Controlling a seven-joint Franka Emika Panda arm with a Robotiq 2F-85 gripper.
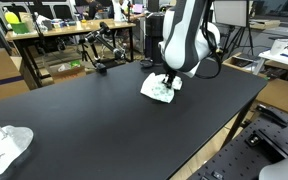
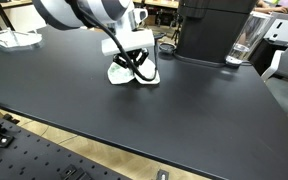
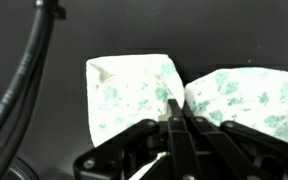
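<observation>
A white cloth with a pale green leaf print [image 3: 124, 85] lies rumpled on the black table. Its fabric draws together in a pinch at the fingertips of my gripper, which is shut on it. To either side of the pinch the cloth fans out in two lobes. Exterior view 1 shows the cloth [image 1: 157, 91] spread mostly to the left of my gripper [image 1: 170, 80], low over the tabletop. From the other side, the cloth [image 2: 118, 75] is partly hidden behind my gripper [image 2: 136, 66] and a black cable.
A white object [image 1: 4, 148] rests at the table's left edge. The black tabletop [image 1: 89, 120] between it and the cloth is bare. A tall black box [image 2: 209, 30] and a clear container [image 2: 246, 40] stand at the back of the table.
</observation>
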